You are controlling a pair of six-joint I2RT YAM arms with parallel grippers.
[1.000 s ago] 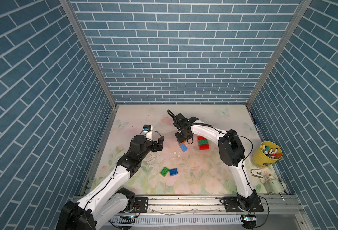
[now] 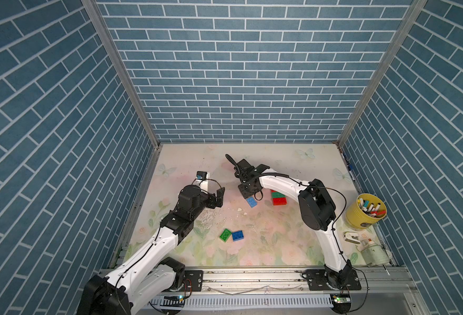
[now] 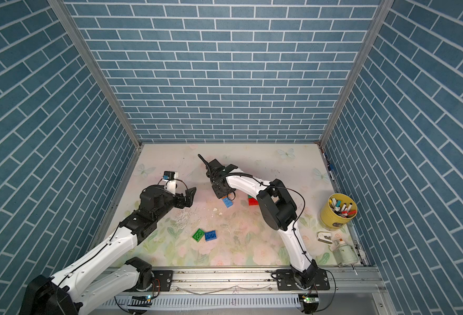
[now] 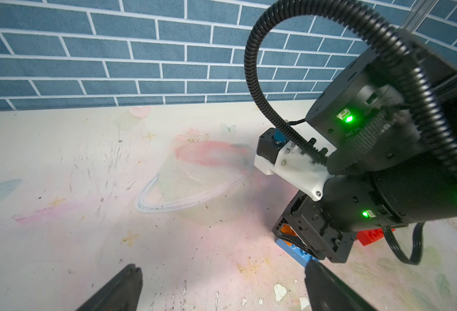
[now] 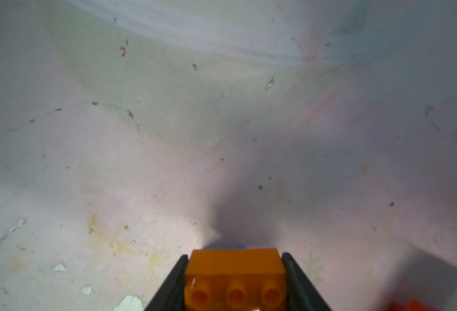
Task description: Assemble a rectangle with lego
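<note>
An orange brick (image 5: 234,264) is pinched between the fingers of my right gripper, its studs facing the camera. In the left wrist view that gripper is right above a light blue brick (image 4: 292,251) on the table, over its far end; whether the orange brick touches it cannot be made out. Beside my right arm lie red bricks (image 2: 279,201) with a green brick (image 2: 278,194) between them, partly hidden by the arm. My left gripper hangs open to the left, empty. Nearer the front, a green brick (image 2: 225,234) and a dark blue brick (image 2: 237,235) lie together.
At the right edge stands a yellow bucket (image 2: 365,212) of markers, with a pale container (image 2: 374,253) and a small white object (image 2: 351,237) in front. Free table lies at the back and front right.
My right gripper has come down and slightly toward the front left, now covering the far end of the light blue brick. The left arm and loose bricks stay put.
</note>
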